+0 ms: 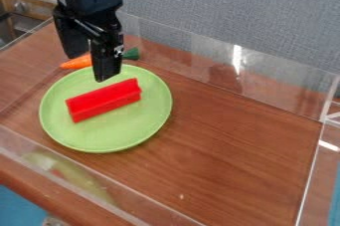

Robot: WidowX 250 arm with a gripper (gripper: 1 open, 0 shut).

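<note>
My black gripper hangs open at the upper left, over the back part of the green plate, with nothing seen between its fingers. A red block lies on the plate below the gripper. An orange carrot with a green top lies behind the plate, partly hidden by the gripper.
Clear walls edge the wooden surface, whose right half is bare. A beige box stands at the back left, mostly cut off. A pale yellow-green object shows by the front left wall, too unclear to tell.
</note>
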